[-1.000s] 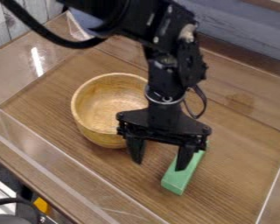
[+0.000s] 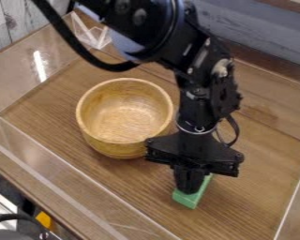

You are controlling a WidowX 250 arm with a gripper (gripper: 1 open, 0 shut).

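Note:
My black gripper [image 2: 190,169] is low over a green rectangular block [image 2: 190,195] on the wooden table, covering its upper part. The gripper looks shut; whether anything is between its fingertips is hidden behind its body. A round light wooden bowl [image 2: 109,108] sits just left of the gripper.
The wooden table [image 2: 46,131] is clear to the left of the bowl and to the right of the arm. A white wall [image 2: 259,42] runs along the back. A small yellow object [image 2: 44,218] shows past the lower left edge.
My gripper has moved right over the green block and now covers more of it; the block's visible end looks roughly in the same place. The bowl is unchanged.

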